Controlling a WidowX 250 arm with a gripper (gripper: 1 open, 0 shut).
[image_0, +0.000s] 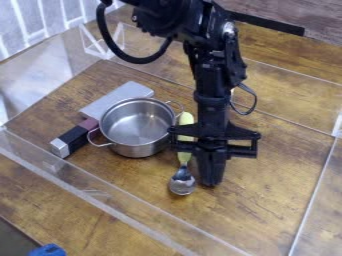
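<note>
The black gripper (211, 170) is low over the wooden table, right of a spoon (183, 182) with a pale yellow-green handle. Its fingertips are close together and appear shut; whether anything thin is between them cannot be made out. Part of the spoon's handle passes behind the gripper's left side. A steel pot (131, 126) stands to the left of the spoon.
A cleaver (114, 104) with a dark handle lies behind and left of the pot. A blue object (47, 250) is at the bottom left corner. The table's right and front areas (267, 200) are clear.
</note>
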